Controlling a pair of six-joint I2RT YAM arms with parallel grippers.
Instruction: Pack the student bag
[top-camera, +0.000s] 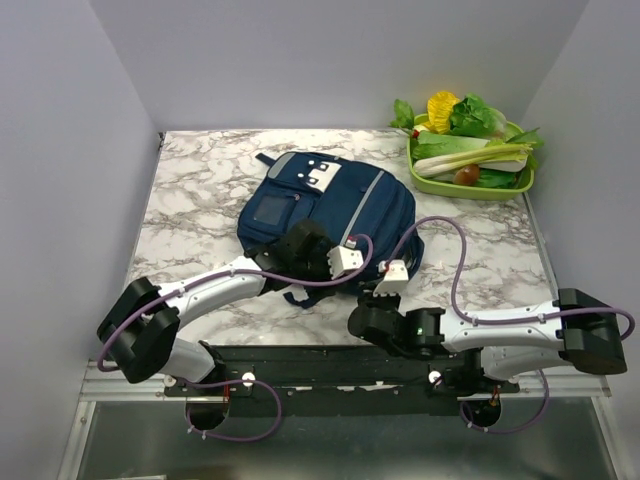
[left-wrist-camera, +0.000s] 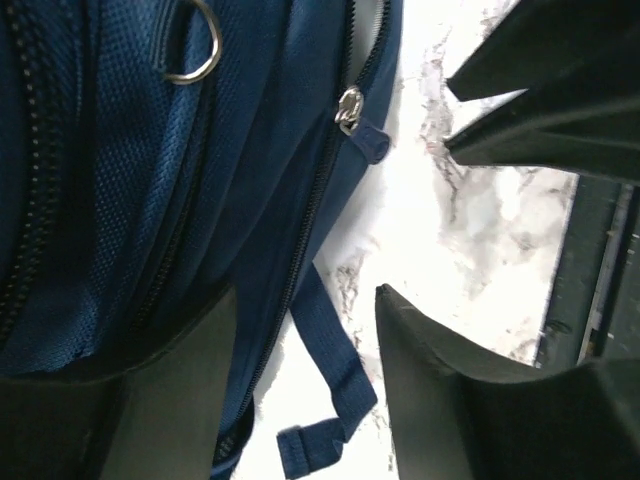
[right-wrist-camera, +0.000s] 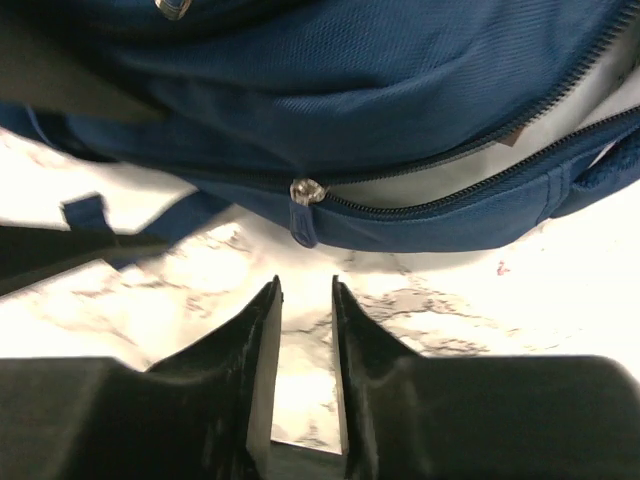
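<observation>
The navy backpack (top-camera: 325, 200) lies on the marble top. In the left wrist view a zipper pull (left-wrist-camera: 350, 115) hangs on its edge, with a loose strap (left-wrist-camera: 335, 360) below; my left gripper is over that edge, fingertips apart. In the right wrist view the partly unzipped compartment shows a pale lining (right-wrist-camera: 420, 185) and a zipper pull (right-wrist-camera: 303, 215). My right gripper is just in front of that pull, fingertips a small gap apart, nothing visible between them.
A green basket (top-camera: 455, 193) of vegetables stands at the back right. The marble surface (top-camera: 190, 180) is clear at the back left. Grey walls bound the sides and back, and a dark front edge runs below both arms.
</observation>
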